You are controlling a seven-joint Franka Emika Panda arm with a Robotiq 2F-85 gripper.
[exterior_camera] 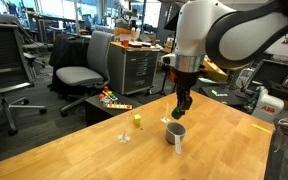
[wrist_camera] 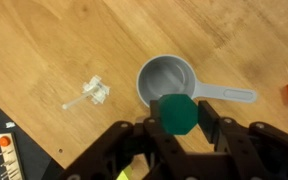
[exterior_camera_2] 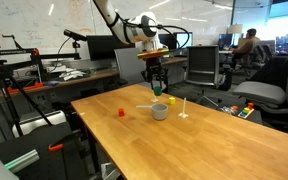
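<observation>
An eight-sided green block (wrist_camera: 178, 114) is held in my gripper, whose two dark fingers close on it from both sides. Below it on the wooden table sits a grey pot (wrist_camera: 165, 78) with a pale handle (wrist_camera: 226, 93); in the wrist view the green object overlaps the pot's lower rim. Exterior view 1 shows the gripper (exterior_camera: 181, 110) just above the pot (exterior_camera: 175, 132), with the green object (exterior_camera: 178, 114) over its opening. From the other side, the green object (exterior_camera_2: 158, 92) also appears above the pot (exterior_camera_2: 160, 112). The inside of the pot looks empty.
A yellow block (exterior_camera: 137, 119) and small white upright items, one a white piece (wrist_camera: 96, 90), stand near the pot. A red block (exterior_camera_2: 121, 113) lies apart from it. A tray of coloured items (exterior_camera: 113, 100) is on a low dark table beside the wooden one. The table's near left is clear.
</observation>
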